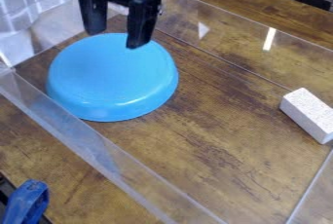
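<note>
My dark gripper (116, 29) reaches in from the top, its two fingers apart and open, over the back part of a round, light blue lid-like disc (111, 80) on the wooden floor of a clear-walled tray. Nothing shows between the fingers.
A white block (310, 115) lies at the right. A dark blue object (25, 205) sits at the lower left, outside the clear wall (156, 172). The wooden surface (221, 121) right of the disc is otherwise clear.
</note>
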